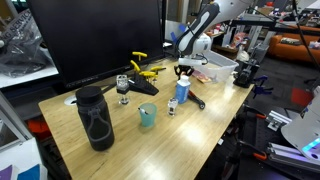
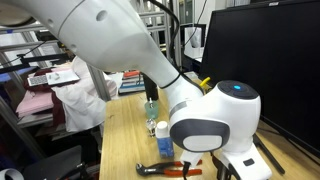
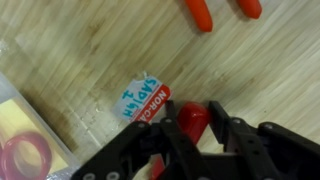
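Note:
In the wrist view a red marker-like object (image 3: 192, 120) lies between the fingers of my gripper, its rounded end facing outward. The fingers stand part open; whether they touch the red object is unclear. Just left of them, a small white, blue and red printed label (image 3: 145, 98) lies on the wood. The white arm (image 2: 215, 120) reaches down to the table in exterior view 2, its gripper partly cut off by the lower edge. Exterior view 1 shows the gripper (image 1: 183, 71) small, behind the blue and white bottle (image 1: 182, 90).
Two red handles (image 3: 200, 14) show at the wrist view's top, and a tray with a pink ring (image 3: 25, 155) at lower left. A teal cup (image 1: 147, 114), a black cylinder (image 1: 96, 118) and a white bin (image 1: 216, 68) stand around. The table's front middle is clear.

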